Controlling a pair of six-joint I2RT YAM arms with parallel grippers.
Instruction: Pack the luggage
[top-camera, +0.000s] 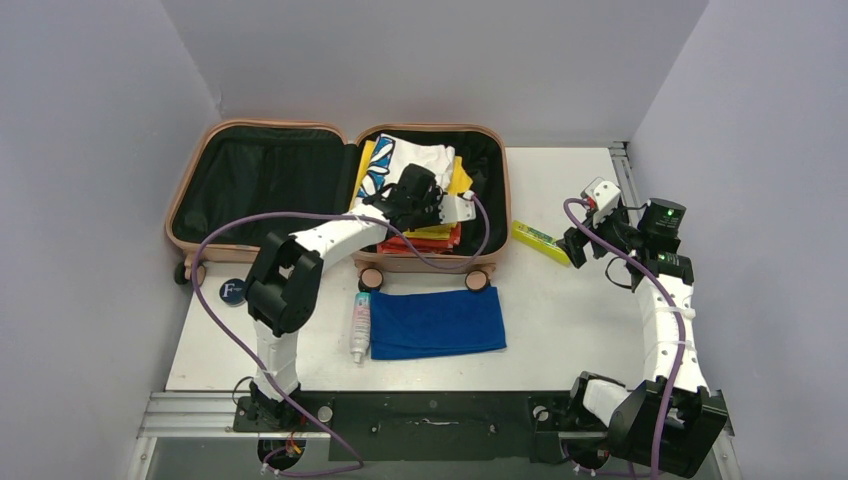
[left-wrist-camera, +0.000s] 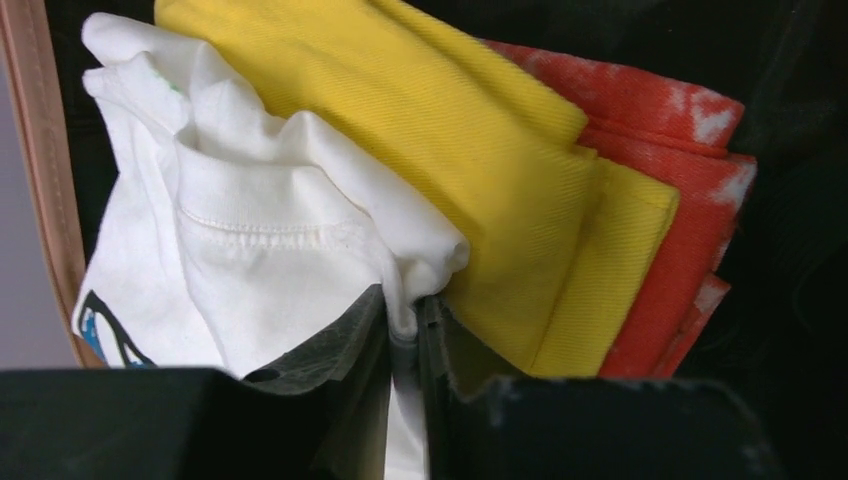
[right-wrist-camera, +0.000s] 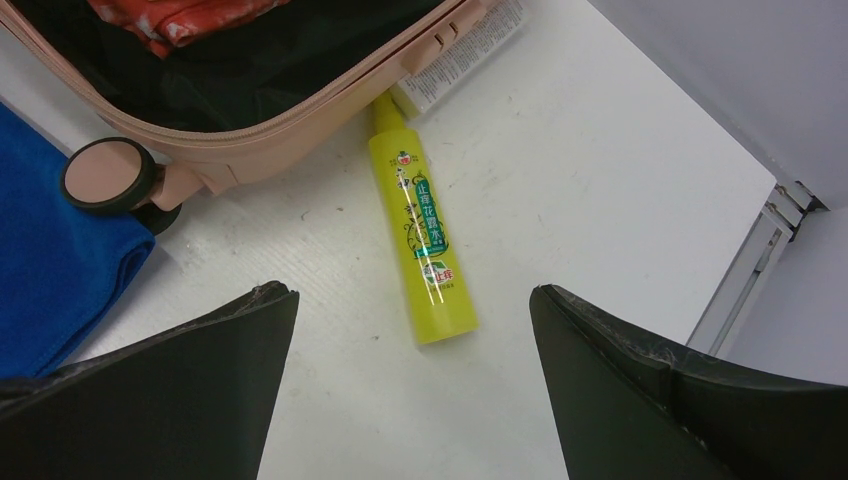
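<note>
The open suitcase holds a stack of folded clothes in its right half: a white shirt with blue print on yellow fabric over red fabric. My left gripper is down on the stack, shut on a fold of the white shirt. My right gripper hangs open above the table, over a yellow bottle lying beside the suitcase, with nothing between its fingers.
A blue folded cloth lies in front of the suitcase, a white tube at its left and a dark round tin further left. The table's right side is mostly clear.
</note>
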